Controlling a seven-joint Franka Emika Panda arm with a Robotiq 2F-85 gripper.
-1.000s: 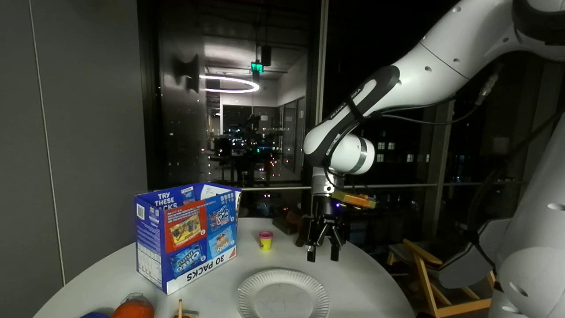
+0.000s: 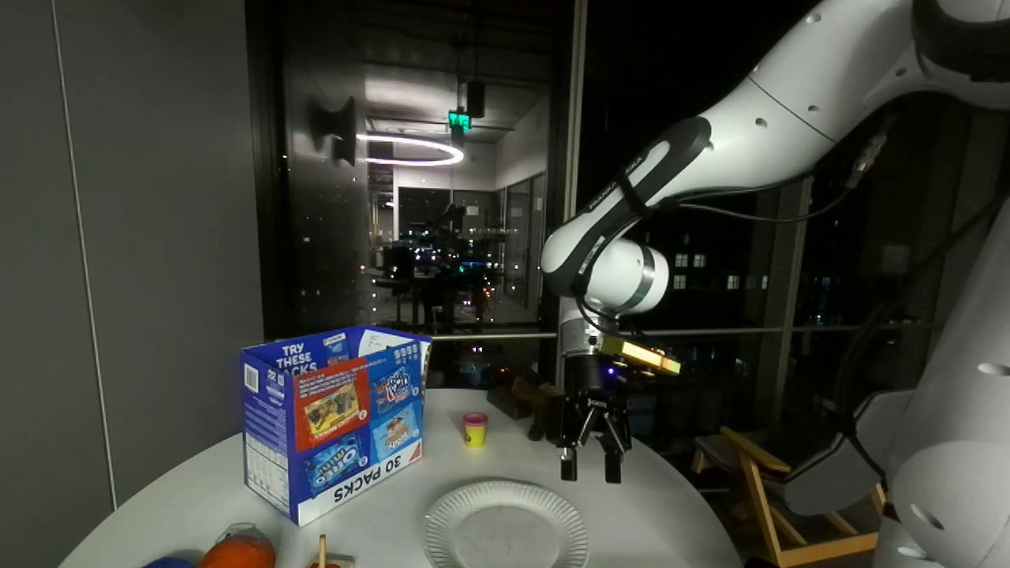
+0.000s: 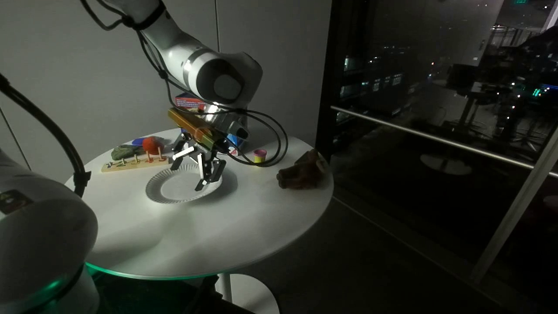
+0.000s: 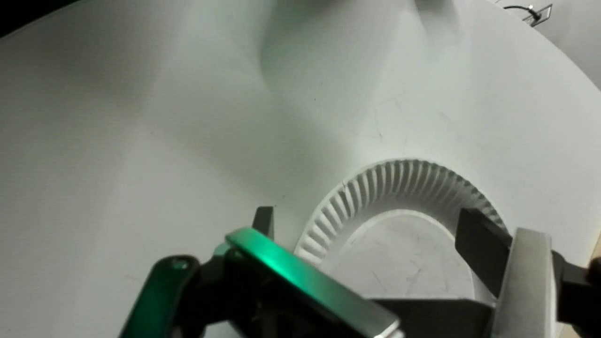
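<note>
My gripper hangs above the table with its fingers apart and nothing between them. In exterior view 1 it is to the right of a white fluted paper plate. Exterior view 2 has the fingers in front of part of that plate, held over its right side. From the wrist, the plate lies empty below, partly covered by the open fingers. A small yellow tub with a pink lid stands upright behind the plate, clear of my gripper.
A large blue snack box stands at the table's left. A brown animal-like toy lies near the edge. A wooden peg board, a red-orange round object and a green object sit beyond the plate. The near tabletop is bare.
In exterior view 1 my gripper has shifted a little right and lower, and its wrist has turned slightly. The plate, tub and box have stayed where they were.
</note>
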